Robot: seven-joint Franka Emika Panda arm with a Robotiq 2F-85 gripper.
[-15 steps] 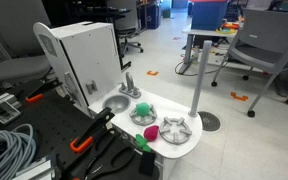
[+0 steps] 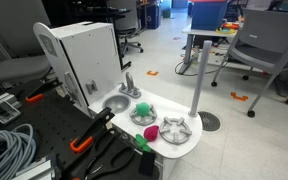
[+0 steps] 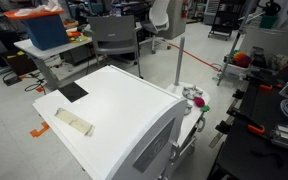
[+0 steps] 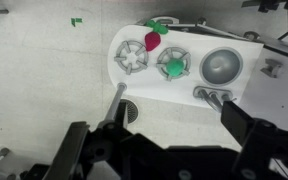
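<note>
In the wrist view my gripper is open above the floor beside a white toy kitchen counter [image 4: 196, 45], its fingers wide apart and nothing between them. A round green object [image 4: 175, 67] rests on one grey burner. Near the other burner [image 4: 131, 56] lies a dark pink object [image 4: 152, 40], and a smaller green piece [image 4: 164, 22] lies by the counter's edge. The round grey sink [image 4: 221, 66] looks empty. Beside it is the faucet [image 4: 212, 98]. In exterior view 1 the same counter [image 2: 174, 150] carries these things.
A white cabinet [image 2: 84, 60] stands at the sink end. A tall pale post [image 2: 201, 75] rises from the counter's far edge. The black table [image 2: 44, 125] holds orange-handled clamps [image 2: 92, 132] and coiled cable [image 2: 9, 155]. A grey chair [image 2: 267, 45] stands behind.
</note>
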